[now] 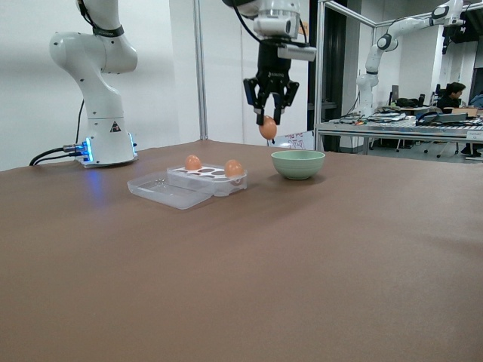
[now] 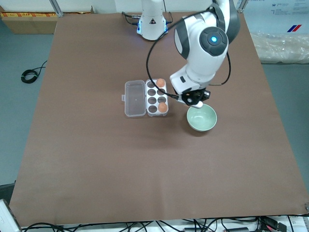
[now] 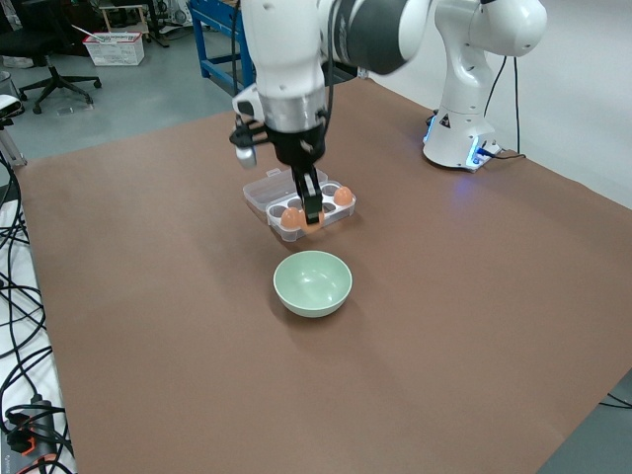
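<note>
My gripper is shut on an egg, held in the air above and a little behind the green bowl. In the right view the gripper hides most of that egg. The plastic egg carton lies open left of the bowl, its clear lid folded out, with two eggs in it and several empty holes. The bowl looks empty.
The brown table is mostly clear around the bowl and carton. A white arm base with cables stands at the back. Cable bundles run along one table edge.
</note>
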